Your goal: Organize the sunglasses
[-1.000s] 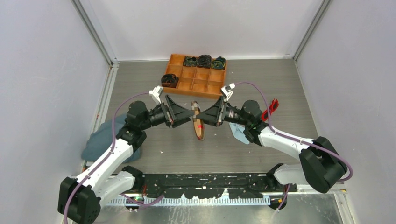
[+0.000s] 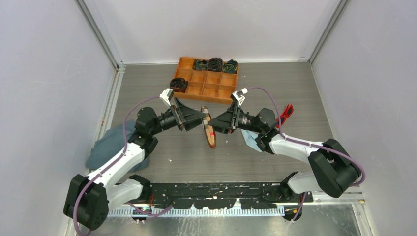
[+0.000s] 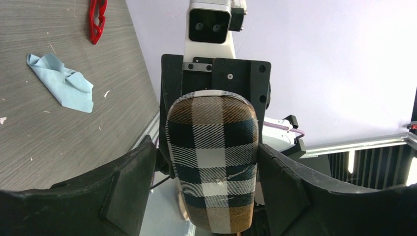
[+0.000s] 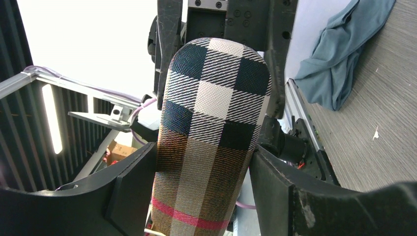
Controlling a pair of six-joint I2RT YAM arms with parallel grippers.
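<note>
A plaid glasses case [image 2: 208,129] hangs between my two grippers over the middle of the table, its long side running toward the front. My right gripper is shut on it, a finger against each side. From the other side my left gripper reaches around the case; its fingers are part open, with a narrow gap showing beside the left finger. Red sunglasses [image 2: 286,116] lie on the table to the right, partly hidden by the right arm. At the back stands an orange compartment tray [image 2: 210,92] with several dark rolled-up items in it.
A light blue cloth [image 2: 252,140] lies partly under the right arm. The left arm overhangs a grey-blue cloth [image 2: 109,148] at the left edge. Between the arms, the table's front middle [image 2: 196,167] is clear.
Over the last second my left gripper has shifted slightly right, further around the case. The right arm's elbow has moved a little, while the case stays almost in place.
</note>
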